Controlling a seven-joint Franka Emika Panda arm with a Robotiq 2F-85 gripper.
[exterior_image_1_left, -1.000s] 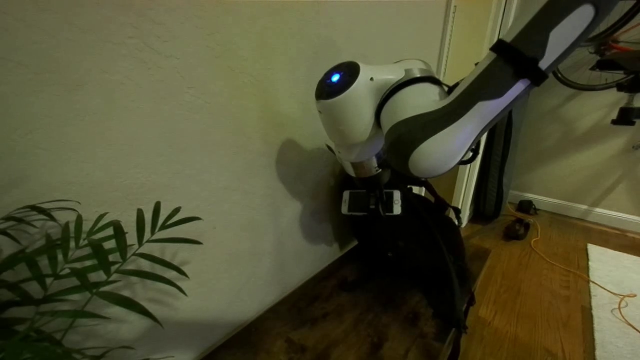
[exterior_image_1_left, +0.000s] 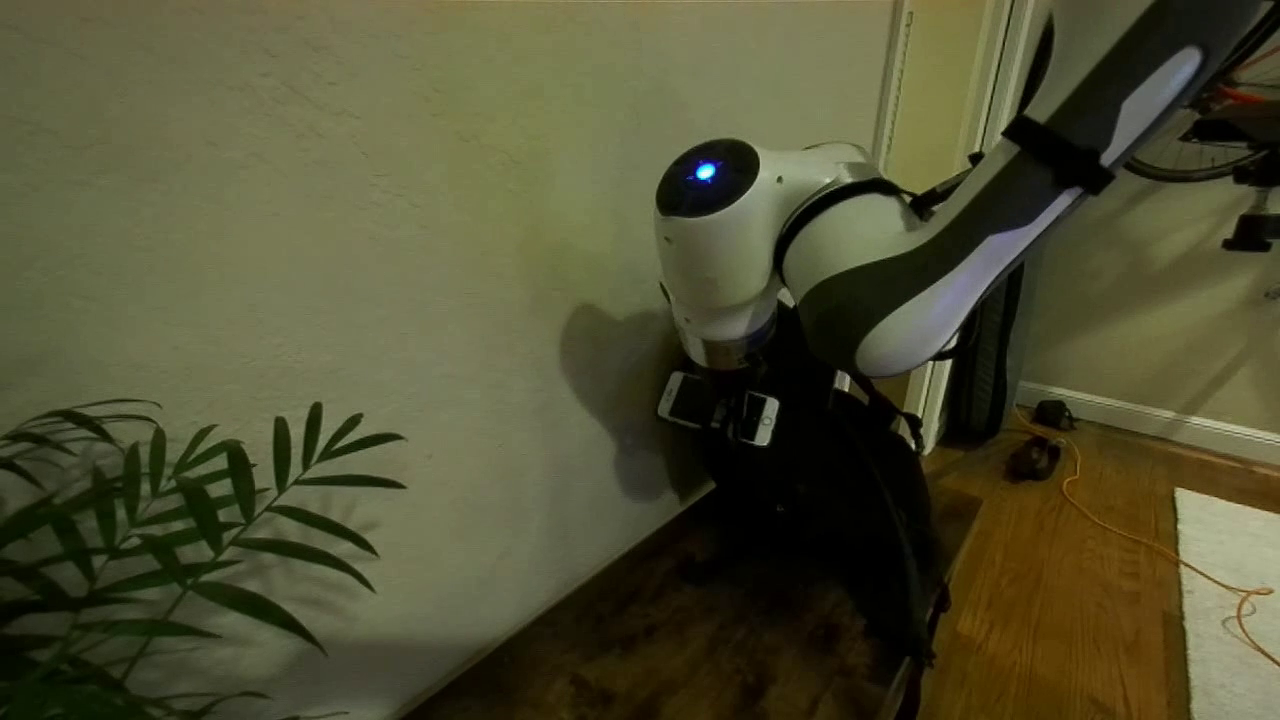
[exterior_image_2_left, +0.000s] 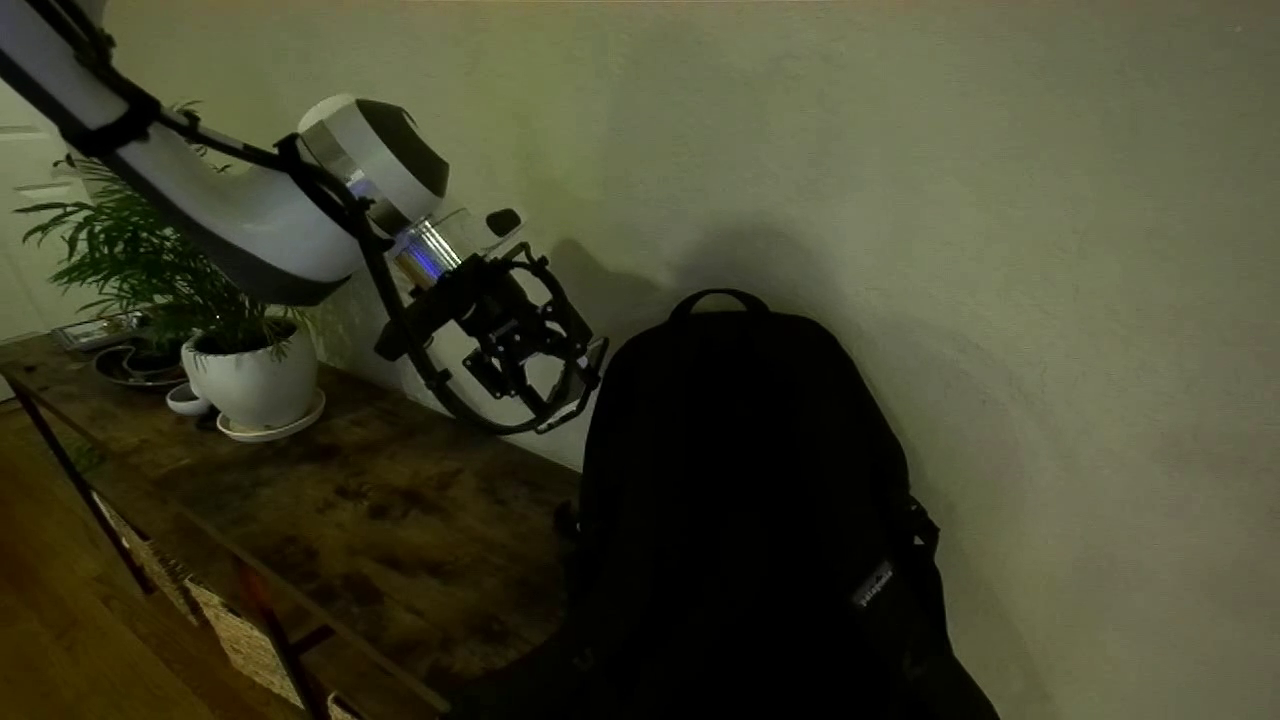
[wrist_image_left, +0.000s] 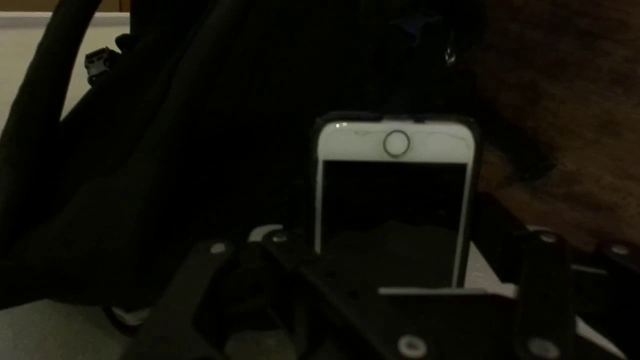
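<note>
A white phone (exterior_image_1_left: 759, 418) with a dark screen is in my gripper (exterior_image_1_left: 728, 410), whose dark fingers cross its middle in exterior view 1. The phone sits tilted there. In the wrist view the phone's (wrist_image_left: 396, 142) home-button end rises beyond the dark finger linkages, its screen facing the camera; its lower part is covered. The contact between fingertips and phone is too dark to see clearly. A black backpack (exterior_image_2_left: 744, 480) stands upright against the wall, and my gripper is close beside its upper left edge in exterior view 2.
The backpack stands on a dark wooden table (exterior_image_2_left: 396, 516) along a pale wall (exterior_image_2_left: 1020, 240). To the left in exterior view 2, a plant in a white pot (exterior_image_2_left: 256, 374) occupies the table's end. Bare tabletop lies between pot and backpack.
The arm has lowered slightly and shifted right in exterior view 1. Held across the gripper, the phone has turned from nearly level to tilted, its home-button end lower.
</note>
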